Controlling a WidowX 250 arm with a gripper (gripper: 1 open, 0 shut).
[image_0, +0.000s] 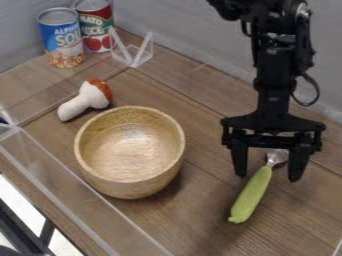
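Observation:
A black gripper stands open above a spoon with a pale green handle, which lies lengthwise on the wooden table with its metal end toward the back. The two dark fingers hang either side of that metal end; whether they touch it cannot be told. A wooden bowl sits to the left of the spoon.
A white toy with an orange cap lies at the left. Two cans stand at the back left corner. Table space behind the bowl is clear, bounded by grey walls.

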